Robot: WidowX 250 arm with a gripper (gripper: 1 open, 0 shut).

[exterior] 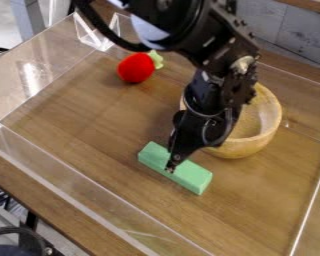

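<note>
A mint green block (188,176) lies flat on the wooden table in the middle front. My gripper (174,164) points down at the block from above, its fingertips at the block's upper edge near the middle; it looks shut, with nothing visible between the fingers. Behind the gripper stands a wooden bowl (263,120), partly hidden by the arm.
A red round object (136,68) with a green piece (156,58) beside it sits at the back left. Clear barriers edge the table. The left part and front right of the wooden surface are free.
</note>
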